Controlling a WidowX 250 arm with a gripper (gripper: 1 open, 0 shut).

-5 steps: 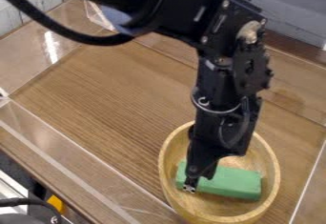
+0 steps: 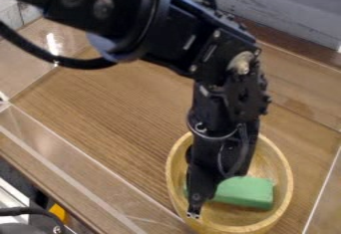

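Note:
A wooden bowl sits at the lower right of the camera view with a green block lying in it. My black gripper reaches down into the bowl at its left side, beside the block and partly in front of it. The gripper looks shut, and I see nothing held between its fingers.
The wooden table is clear to the left of the bowl. A white wall runs along the back. Cables and a yellow object are at the lower left, beyond the table's edge.
My gripper has moved a little to the left. The bowl and the green block look unmoved.

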